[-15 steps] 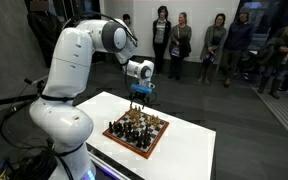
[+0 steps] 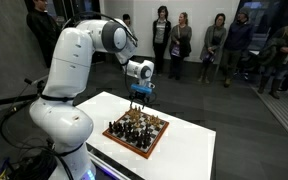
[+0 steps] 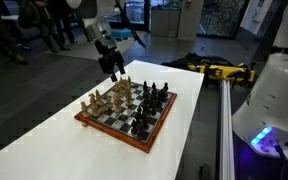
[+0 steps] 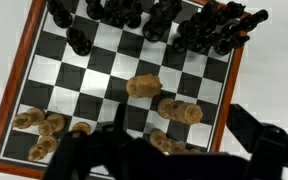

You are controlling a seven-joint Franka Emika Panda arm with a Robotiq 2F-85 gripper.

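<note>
Above the chessboard [image 4: 92,77] hangs my gripper, open, its dark fingers spread wide at the bottom of the wrist view. A tan chess piece [image 4: 142,86] stands near the board's middle, just beyond the gap between the fingers. Closer in, another tan piece [image 4: 181,111] appears tilted in view. More tan pieces [image 4: 46,124] cluster at the lower left, and several black pieces [image 4: 209,28] crowd the far side. In exterior view 2 my gripper [image 3: 115,76] is over the tan side of the board, clear of the piece tops as far as I can tell.
The white table [image 2: 189,148] is bare to the right of the board in exterior view 1. Several people [image 2: 212,45] stand along the wall behind, away from the table. Exterior view 2 shows yellow and black gear [image 3: 224,71] beyond the table.
</note>
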